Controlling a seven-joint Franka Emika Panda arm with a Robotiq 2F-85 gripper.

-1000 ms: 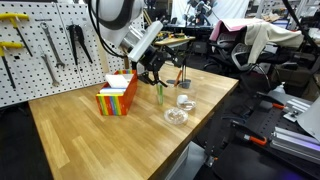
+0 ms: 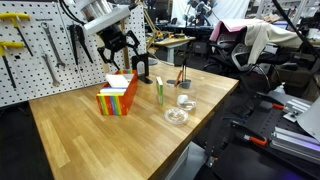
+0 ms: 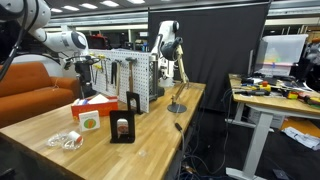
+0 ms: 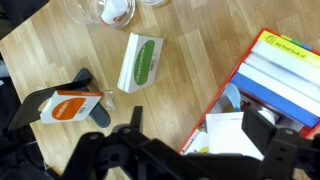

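My gripper (image 2: pixel 118 57) is raised over the table, above a colorful box (image 2: pixel 113 104) that holds books and white items. In the wrist view its black fingers are spread wide, with no object held between them. The box's red rim and several books (image 4: pixel 283 72) appear at the right there, along with a white item (image 4: pixel 232 135) inside. A white and green carton (image 4: pixel 141 62) stands apart from the box. Beside it is a dark stand (image 4: pixel 40 117) bearing a white and orange piece (image 4: pixel 69 106).
Clear glass dishes (image 2: pixel 176 116) and a small white cup (image 2: pixel 183 101) sit near the table's edge. A pegboard (image 2: pixel 35 75) with tools rises behind the box. The near left part of the wooden table (image 2: pixel 85 140) is free.
My gripper has risen from low beside the green carton and moved left, over the box. The box, carton and dishes look unmoved.
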